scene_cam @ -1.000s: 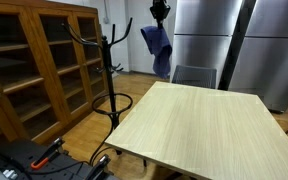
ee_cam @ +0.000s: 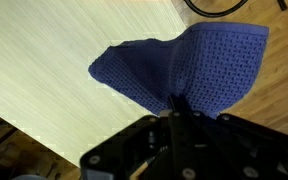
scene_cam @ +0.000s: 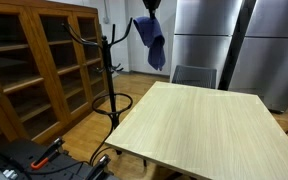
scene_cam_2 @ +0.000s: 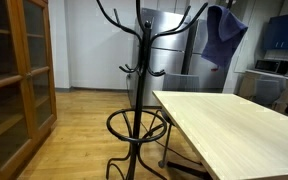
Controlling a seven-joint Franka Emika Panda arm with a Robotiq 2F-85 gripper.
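A dark blue towel (scene_cam: 152, 46) hangs from my gripper (scene_cam: 152, 14), high above the table's back left corner in exterior view 1. Seen from the wrist, my gripper is shut on the towel (ee_cam: 184, 65), whose fabric spreads out beneath the fingertips. A black coat stand (scene_cam: 110, 75) with curved hooks rises left of the towel. Exterior view 2 has the towel (scene_cam_2: 223, 38) right of the stand's upper hooks (scene_cam_2: 189, 20), with a small gap seeming to lie between them there. Its true depth against the stand is hard to tell.
The pale wooden table (scene_cam: 199, 125) is bare. Behind it stands a grey chair (scene_cam: 194, 76), with steel fridges (scene_cam: 209, 38) farther back. Glass-door cabinets (scene_cam: 29, 65) line the left side. The stand's round base ring (scene_cam_2: 139, 125) sits beside the table.
My gripper and the towel have shifted left in exterior view 1, closer to the coat stand. The towel stays in the gripper throughout; stand and table have not moved.
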